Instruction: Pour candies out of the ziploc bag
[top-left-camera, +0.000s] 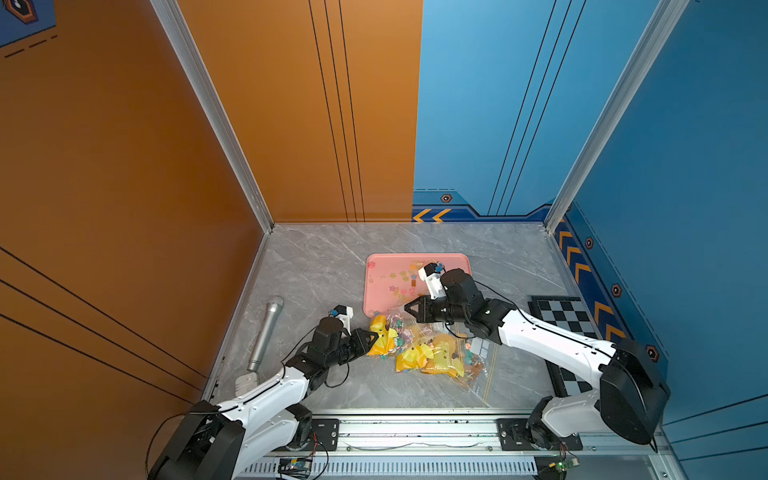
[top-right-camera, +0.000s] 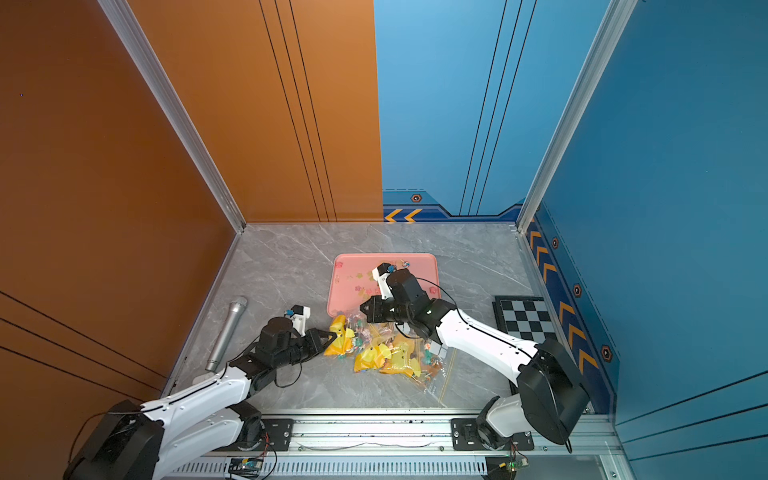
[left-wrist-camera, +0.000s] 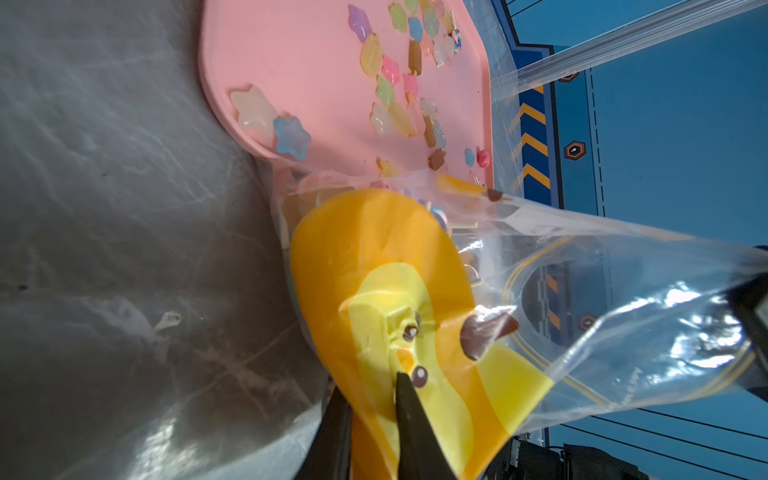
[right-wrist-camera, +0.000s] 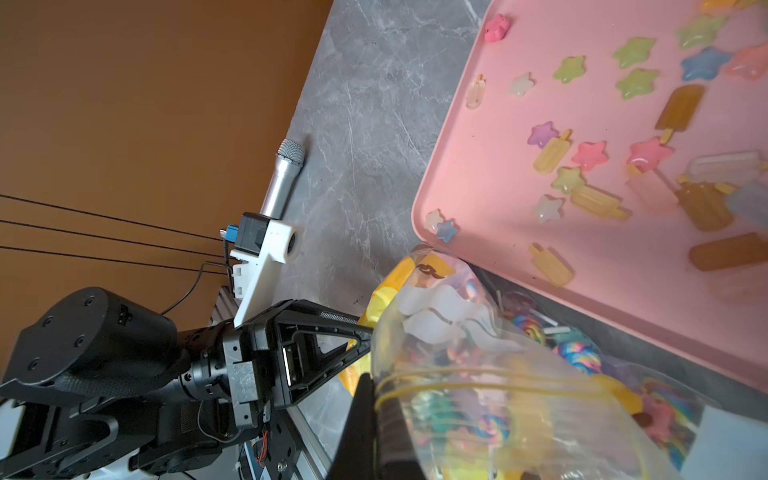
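A clear ziploc bag with a yellow duck print lies at the near edge of the pink tray, candies inside it. Its clear upper film stretches up to my right gripper, which is shut on it. At the bag's yellow end, my left gripper has its fingers parted, a fold of the bag lying in the gap between them. No firm grip shows there. Loose star and popsicle candies are spread over the tray, and several colourful pieces still show inside the bag.
More filled duck-print bags lie right of this bag, below the right arm. A silver microphone rests at the left, and a checkered board at the right. Grey table is bare left of the tray.
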